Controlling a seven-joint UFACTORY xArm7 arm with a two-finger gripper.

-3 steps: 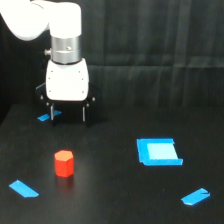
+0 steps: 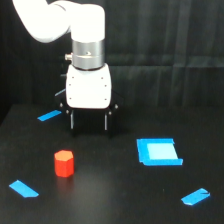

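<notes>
A red block [image 2: 64, 163] with a hexagonal outline rests on the dark table, left of the middle. Behind it and a bit to its right, my gripper [image 2: 89, 122] hangs from the white arm, its two thin dark fingers spread wide. Nothing shows in the gap between them, so it is open and apart from the block. To the right lies a blue square [image 2: 142, 148] with a white patch [image 2: 161, 151] inside it.
Strips of blue tape lie at the back left [image 2: 49, 115], the front left [image 2: 24, 188] and the front right [image 2: 195, 197]. A dark curtain [image 2: 160, 60] hangs behind. Between the red block and the blue square the table is bare.
My gripper has shifted to the right and somewhat lower in the picture, with its fingers still apart. The red block and the blue square have stayed where they were.
</notes>
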